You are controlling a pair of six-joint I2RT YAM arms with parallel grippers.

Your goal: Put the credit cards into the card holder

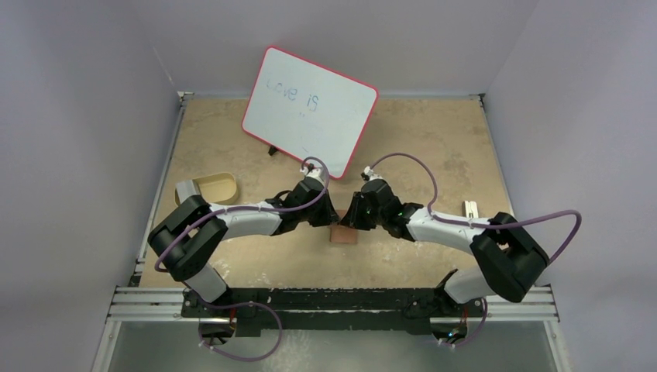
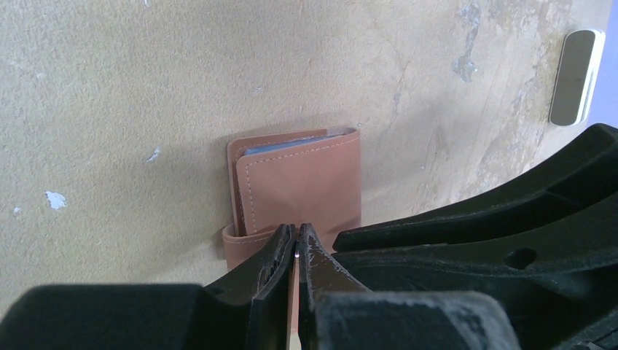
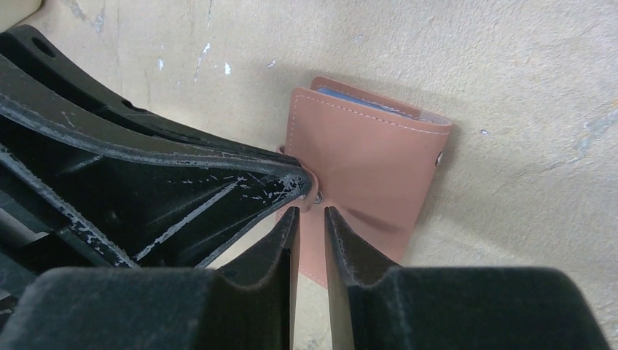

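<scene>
The brown leather card holder (image 1: 344, 235) lies on the table between my two grippers. A bluish card edge (image 2: 291, 147) shows inside its top pocket in the left wrist view, and the same blue edge (image 3: 357, 100) appears in the right wrist view. My left gripper is over the holder's strap, its fingertips very close together with a thin slit between them. A curled brown strap end (image 3: 313, 191) with a metal snap lies against its finger. My right gripper stands narrowly open over the holder, brown leather visible beyond the gap; nothing appears gripped.
A whiteboard (image 1: 310, 108) with a red frame leans at the back, behind the grippers. A beige tray (image 1: 225, 183) stands at the left, and a small white object (image 1: 470, 208) lies at the right. The front of the table is clear.
</scene>
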